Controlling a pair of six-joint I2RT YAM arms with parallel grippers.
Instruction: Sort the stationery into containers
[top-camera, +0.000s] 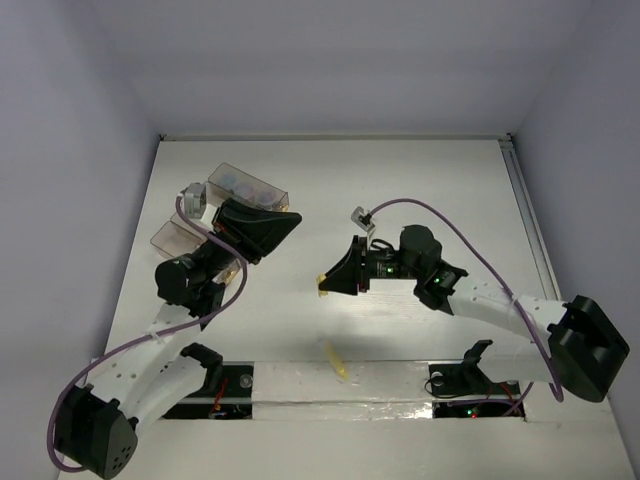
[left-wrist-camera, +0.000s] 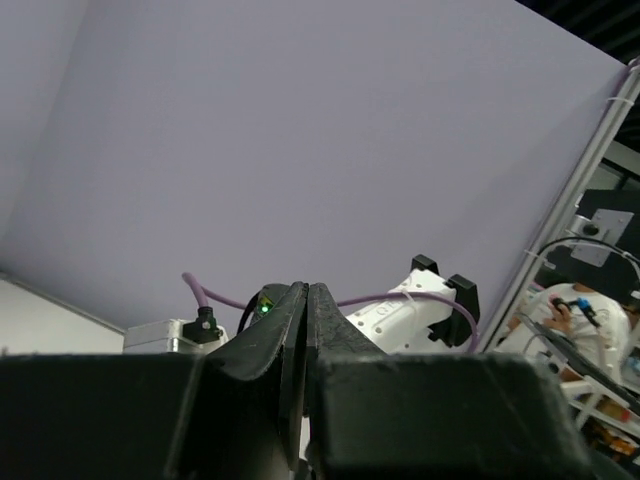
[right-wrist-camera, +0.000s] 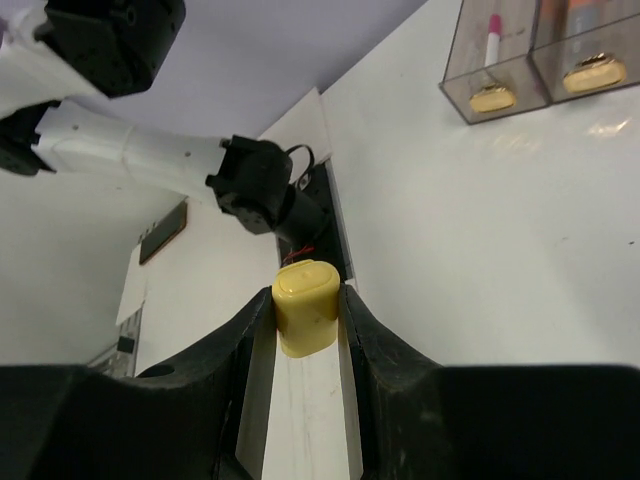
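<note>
My right gripper is shut on a yellow stationery piece, held between its fingertips. Only a short part of that piece shows in the right wrist view, so its full length is hard to tell. Further forward in the top view, a slim yellow shape crosses the table's front edge; whether it is a separate piece or a reflection, I cannot tell. Raised over the left side, my left gripper is shut with nothing visible between its fingers. Partly behind the left arm are clear containers holding some stationery.
One container holds a white item with a pink end. The white tabletop is clear at the back and right. Walls rise on both sides, and the black arm mounts line the front.
</note>
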